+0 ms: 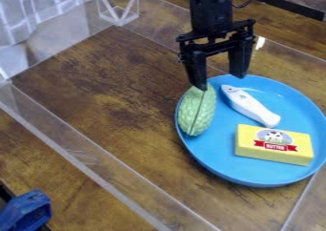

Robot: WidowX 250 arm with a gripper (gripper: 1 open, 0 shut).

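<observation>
My black gripper [218, 65] hangs open over the upper left part of a blue plate [254, 169], its left finger just above the top end of a green ridged melon-like object [196, 113]. Whether it touches cannot be told. A white elongated object [251, 104] lies to the right of the melon. A yellow butter box [274, 144] sits on the plate's lower right.
The wooden table [102, 92] is clear left of the plate. Clear walls border the area. A blue object [26, 211] lies at the lower left corner.
</observation>
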